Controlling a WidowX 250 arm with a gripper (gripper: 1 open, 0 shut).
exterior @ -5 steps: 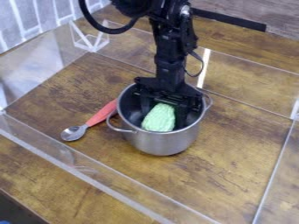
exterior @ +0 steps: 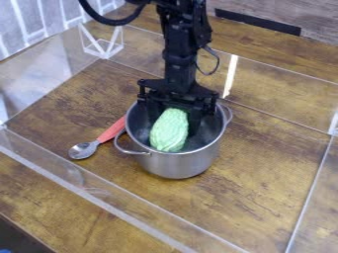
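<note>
A steel pot (exterior: 179, 163) with two side handles stands mid-table. Inside it is a pale green cabbage-like vegetable (exterior: 169, 131), now tilted upright toward the left of the pot. The black gripper (exterior: 177, 111) reaches down into the pot at the vegetable's upper end and appears shut on it; its fingertips are partly hidden.
A spoon (exterior: 83, 149) with a red handle lies left of the pot. The wooden table (exterior: 251, 198) is clear at right and front. Transparent panels edge the area, and a white frame stands at back left.
The vegetable has risen and shifted left within the pot, with the gripper moving along with it. The pot has shifted slightly left.
</note>
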